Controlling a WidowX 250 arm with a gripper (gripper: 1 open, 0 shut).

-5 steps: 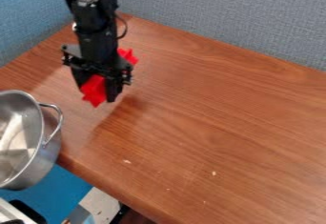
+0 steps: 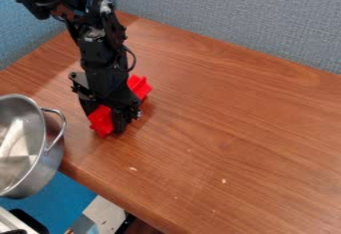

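My black gripper is low over the wooden table at the left, shut on a red object. Red parts of it show on both sides of the fingers, below and behind to the right; its full shape is hidden by the gripper. A steel pot with a handle and a pale utensil inside stands at the lower left, just left of and in front of the gripper.
The wooden table is clear across the middle and right, apart from small specks. Grey-blue fabric panels line the back and left. Below the front left edge lie a blue surface and white items.
The gripper and red object have moved down toward the front and slightly right over the last second. The pot has stayed in place.
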